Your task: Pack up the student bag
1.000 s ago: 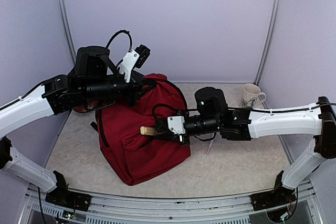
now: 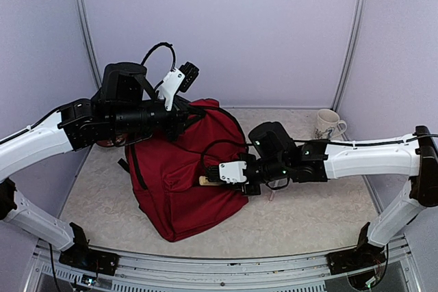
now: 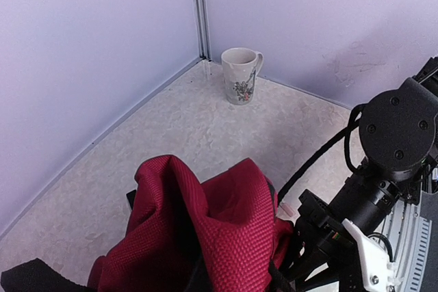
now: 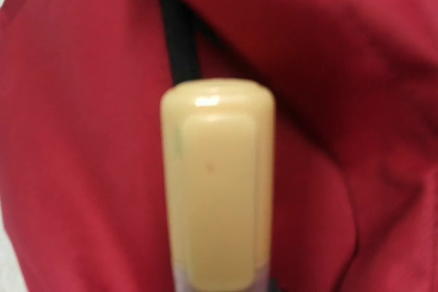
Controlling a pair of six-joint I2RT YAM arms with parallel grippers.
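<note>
A red backpack (image 2: 185, 206) lies on the table under both arms. My left gripper (image 2: 188, 115) is shut on the bag's upper cloth; in the left wrist view that red fabric (image 3: 236, 227) bunches up in front of the fingers. A pale yellow, rounded-end item (image 4: 219, 189) fills the middle of the right wrist view, against the red cloth. My right gripper (image 2: 220, 173) is shut on it, low over the bag's front, and the yellow end (image 2: 207, 180) pokes out to the left. A fold with a black strip (image 4: 179, 35) shows just beyond it. The right fingertips are hidden.
A white mug with a floral print (image 2: 329, 125) stands at the back right corner; in the left wrist view the mug (image 3: 240, 75) is upright. A thin pale stick-like thing (image 2: 272, 193) lies partly behind the right arm. The right side of the table is mostly clear.
My right gripper and the yellow item have shifted down and a little to the right over the bag, and its wrist has turned. The left gripper has risen slightly, still holding the cloth.
</note>
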